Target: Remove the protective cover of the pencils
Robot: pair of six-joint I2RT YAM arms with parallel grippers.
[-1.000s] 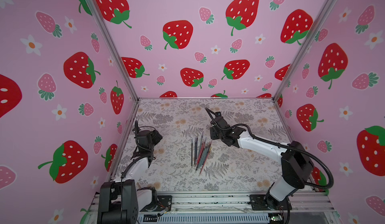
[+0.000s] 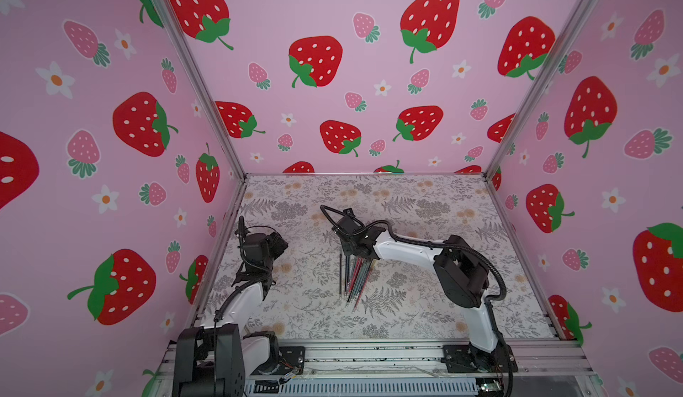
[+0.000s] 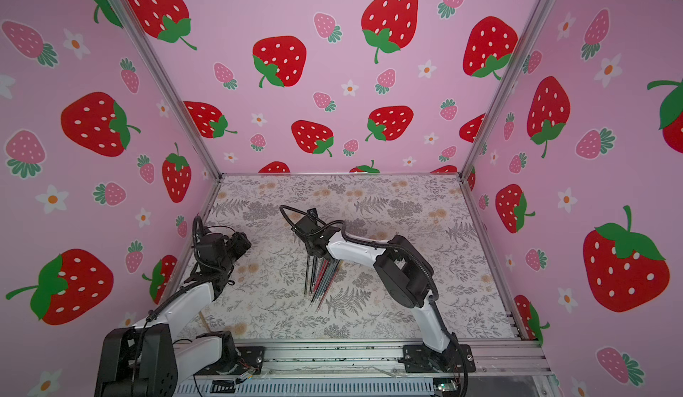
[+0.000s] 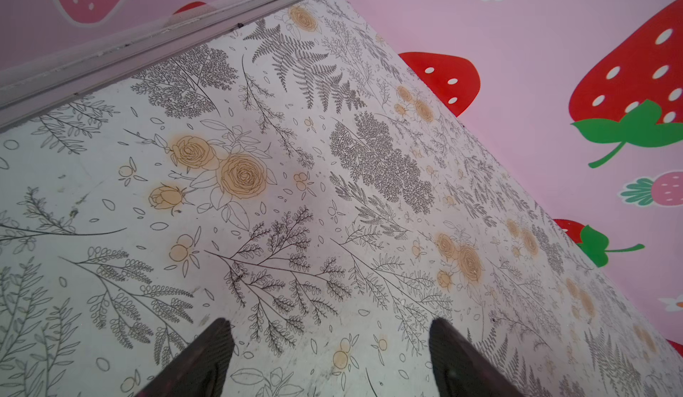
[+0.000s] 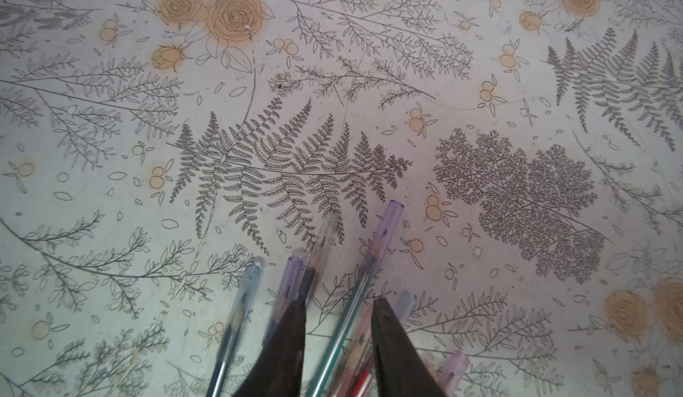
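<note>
Several pencils with translucent coloured caps lie loosely fanned on the floral board [image 3: 427,212]; in the right wrist view they include a teal one with a purple cap [image 5: 384,229], a blue-capped one [image 5: 245,290] and a red one. My right gripper hangs over their capped ends, its fingers part open; whether anything is between them is not clear. In the top views its body hides those ends. My left gripper stands open at the left side of the board, nothing between its fingers, away from the pencils.
Pink strawberry-print walls [image 2: 384,69] and metal rails enclose the board. The back and right of the board are clear apart from the right arm [image 2: 419,251] reaching across.
My right gripper has moved left and toward the front, over the pencils' upper ends. The left arm has barely moved.
</note>
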